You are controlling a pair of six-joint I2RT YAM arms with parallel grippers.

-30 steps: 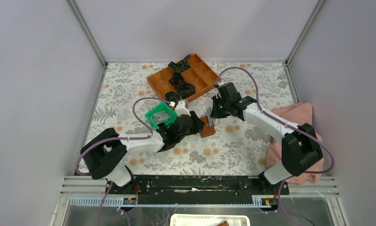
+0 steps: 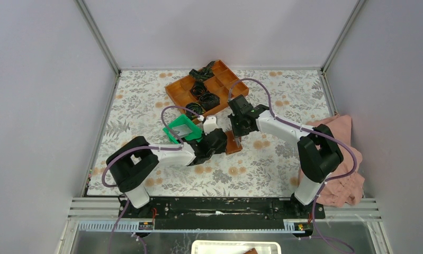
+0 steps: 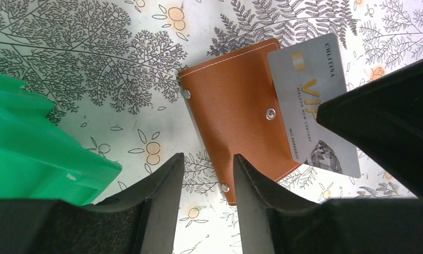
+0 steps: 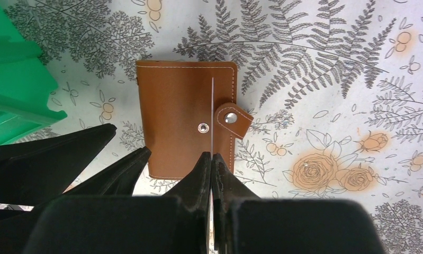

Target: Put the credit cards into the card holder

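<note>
A silver credit card is pinched in my right gripper and shows edge-on in the right wrist view. Beneath it on the table lies the brown leather card holder [image 4: 172, 116], its snap tab [image 4: 241, 120] folded out to one side. In the left wrist view the card overlaps the holder's right part; whether they touch I cannot tell. My left gripper is part open over the holder's near left edge, with nothing between its fingertips. The top view shows both grippers close together around the holder [image 2: 233, 148].
A green box [image 2: 173, 125] stands just left of the holder, with a pale card-like piece [image 2: 182, 131] in it. Behind is an orange divided tray [image 2: 231, 79] holding black cables. A pink cloth [image 2: 347, 180] lies at the right. The front of the table is clear.
My right arm has moved left with the card, further over the holder. My left gripper has shifted slightly to the right. The holder has stayed in place.
</note>
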